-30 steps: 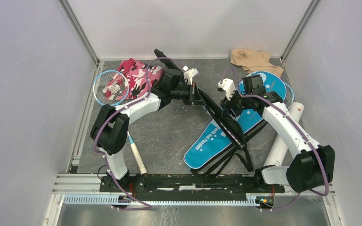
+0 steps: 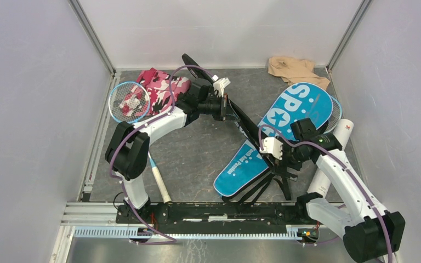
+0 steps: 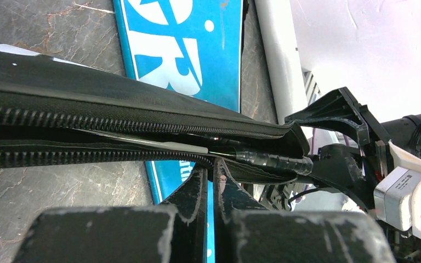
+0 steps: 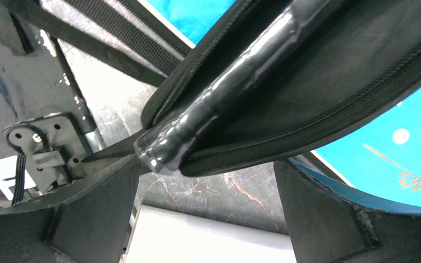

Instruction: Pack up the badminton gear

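The black racket bag [image 3: 115, 104] is lifted and tilted, its zipper parted. Inside lies a racket; its pale shaft [image 3: 164, 144] and black handle [image 3: 274, 160] show in the left wrist view. My left gripper [image 2: 228, 114] is shut on the bag's zipper edge, partway along it. At the lower end of the bag, my right gripper [image 2: 286, 174] stands open. In the right wrist view its fingers [image 4: 101, 211] lie either side of the bag's open end, where the black handle [image 4: 208, 109] reaches the mouth. The racket's head is hidden.
A blue racket cover [image 2: 240, 164] with black straps lies beneath. Another racket [image 2: 129, 102] rests on the pink camouflage cloth [image 2: 167, 87] at left, its handle [image 2: 161, 185] toward the front. A white tube [image 2: 320, 182] lies at right, tan cloth [image 2: 296, 70] behind.
My right gripper has moved from the bag's middle down toward the front, to its lower end. The left gripper has hardly moved and keeps its grip on the bag.
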